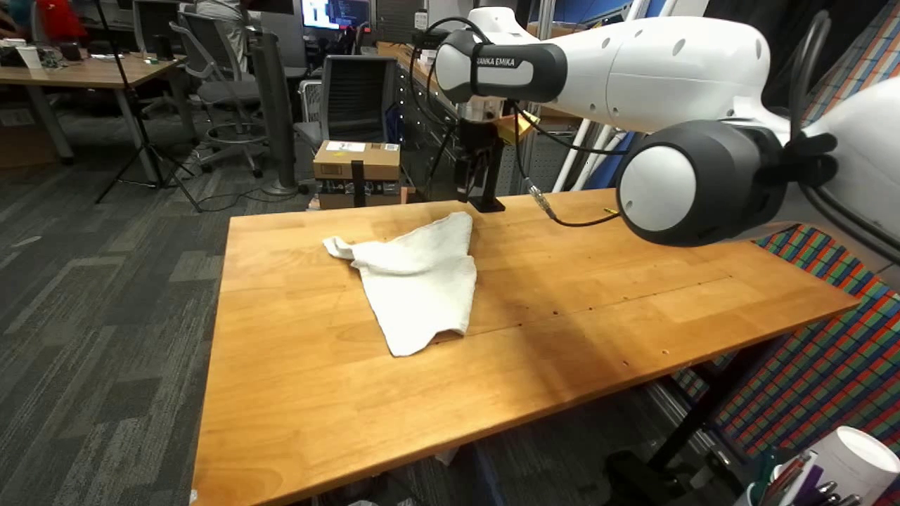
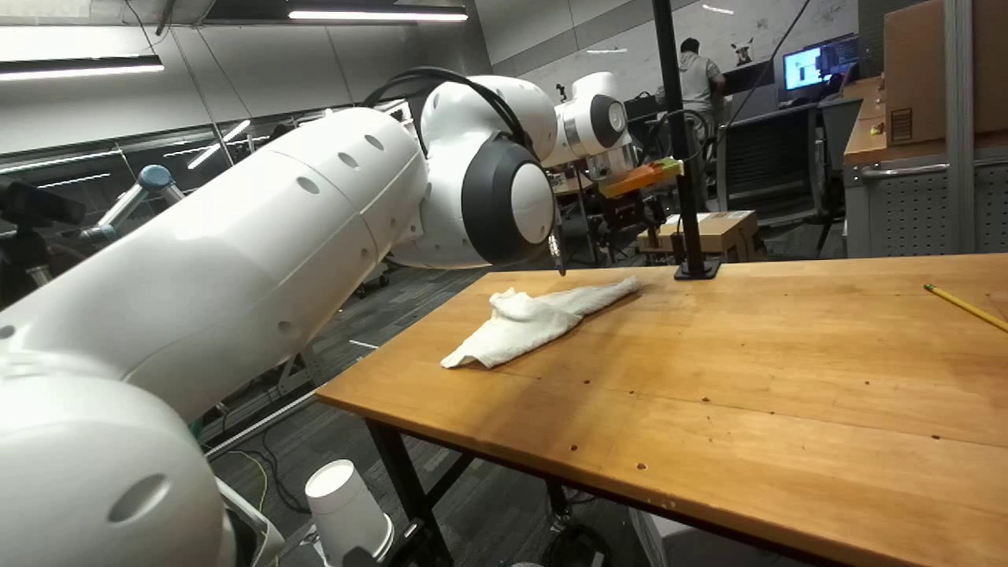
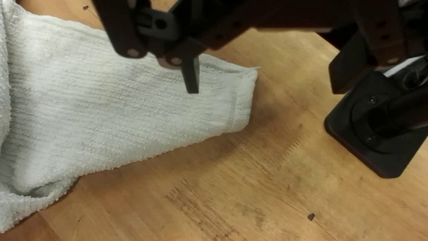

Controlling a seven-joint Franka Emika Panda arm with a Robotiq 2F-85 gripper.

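Note:
A white towel [image 1: 419, 282] lies crumpled and partly folded on the wooden table, its narrow corner pointing to the far edge. In exterior view 2 the same towel [image 2: 534, 323] looks like a low rumpled heap. My gripper stands open above the table, with nothing held between its fingers. Below it in the wrist view is the towel's hemmed end [image 3: 240, 100]; the left finger [image 3: 191, 78] overlaps the cloth, while the right one is over bare wood. From exterior view 1 the gripper [image 1: 469, 187] appears dark, near the far edge, above the towel's tip.
A black post base [image 3: 375, 128] is fixed to the table close to the right finger. A yellow pencil [image 2: 965, 307] lies well away from the towel. Bare wood [image 1: 337, 405] fills the front of the table. A cardboard box [image 1: 356, 163] stands beyond the far edge.

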